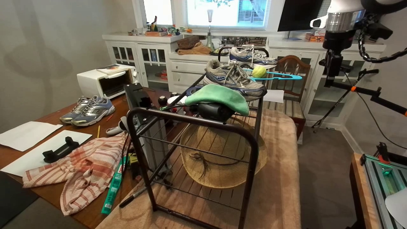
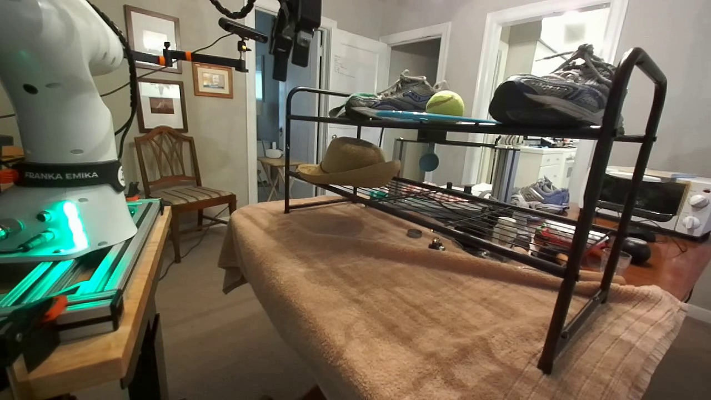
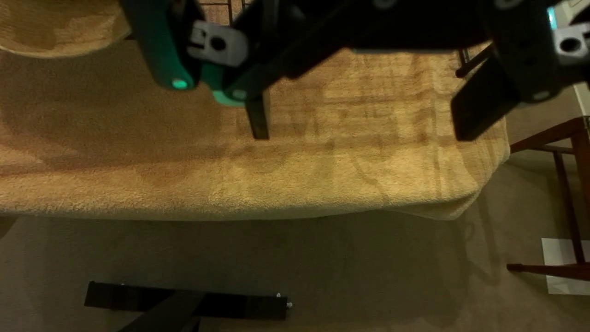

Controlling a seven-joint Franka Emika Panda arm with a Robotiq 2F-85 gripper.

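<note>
High at the right of exterior view 1 hangs my gripper, apart from the rack and everything on it. In the wrist view its fingers stand wide apart, with only towel and table beneath them. A black metal rack stands on the table. On its top tier are a pair of grey and blue sneakers, a yellow-green tennis ball, a flat light-blue item and a green cloth. A straw hat rests on the lower tier.
A tan towel covers the table, its front part bare. Behind, a wooden desk holds silver-blue shoes, a striped cloth and a toaster oven. A wooden chair stands past the table's end.
</note>
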